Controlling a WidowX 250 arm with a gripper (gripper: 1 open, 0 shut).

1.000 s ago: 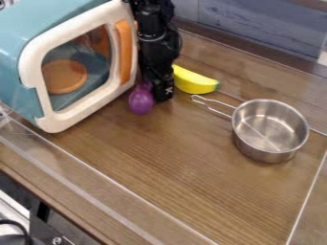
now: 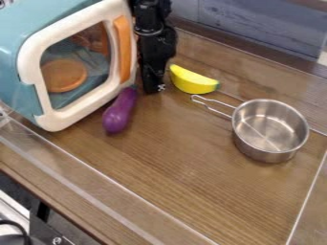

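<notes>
My black gripper [image 2: 155, 79] is low beside the toy oven's right side, its fingertips just behind a purple eggplant [image 2: 118, 112]; it looks shut, and nothing shows between its fingers. The eggplant lies on the wooden counter [image 2: 173, 191] along the oven's front right. A yellow banana [image 2: 193, 82] lies to the right of my gripper. The light blue toy oven [image 2: 36, 53] with white frame holds an orange plate inside.
A steel pot [image 2: 270, 132] with a looped wire handle sits on the right. The front middle of the counter is clear. A grey-blue wall [image 2: 255, 24] runs along the back.
My gripper missed the purple eggplant beside the toy oven, and its fingers closed on nothing. The eggplant has moved left and now lies along the oven, no longer pointing at the camera. My gripper has shifted slightly up and back from it.
</notes>
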